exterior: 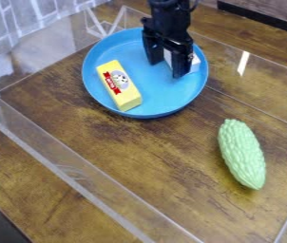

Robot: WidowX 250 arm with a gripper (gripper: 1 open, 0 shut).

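Observation:
A black gripper (168, 46) reaches down from the top into a blue plate (153, 98), its fingers apart and low over the back right of the plate, around or against a white object (191, 62) that it partly hides. A yellow box (120, 90) with a red label lies at the left of the plate. A pale green bitter melon (241, 155) lies on the wooden table to the lower right, outside the plate.
The wooden table (121, 180) is clear below the plate. Clear walls or edges run along the left, and the table extends free at the upper right.

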